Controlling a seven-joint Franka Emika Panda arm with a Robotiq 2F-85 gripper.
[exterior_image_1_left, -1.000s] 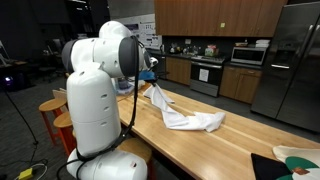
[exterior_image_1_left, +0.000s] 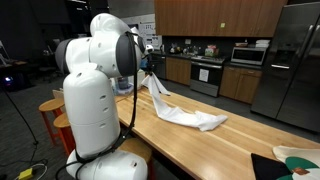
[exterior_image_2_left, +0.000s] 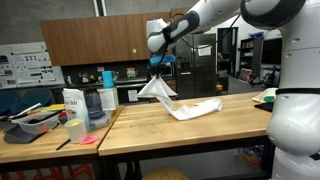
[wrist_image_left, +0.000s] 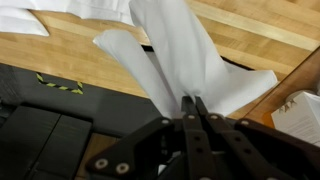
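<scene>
A white cloth (exterior_image_1_left: 200, 120) lies partly spread and wrinkled on the wooden table, one part rising toward the arm. In the second exterior view, the raised part of the cloth (exterior_image_2_left: 157, 90) hangs in a peak beneath my gripper (exterior_image_2_left: 157, 72). From the wrist, my gripper is shut on the cloth, which fans out below the dark fingertips in long folds. Another stretch of cloth (wrist_image_left: 85, 10) rests on the tabletop at the upper left of that view.
At the table's right end are a dark mat (exterior_image_1_left: 268, 167) and a green-and-white item (exterior_image_1_left: 298, 156). A separate table at left carries bins (exterior_image_2_left: 36, 122) and a blue-lidded container (exterior_image_2_left: 107, 91). Stools (exterior_image_1_left: 52, 106) stand left of the table. Much of the tabletop is bare.
My gripper has risen over the last second, drawing its part of the cloth higher. The rest of the cloth stays on the table.
</scene>
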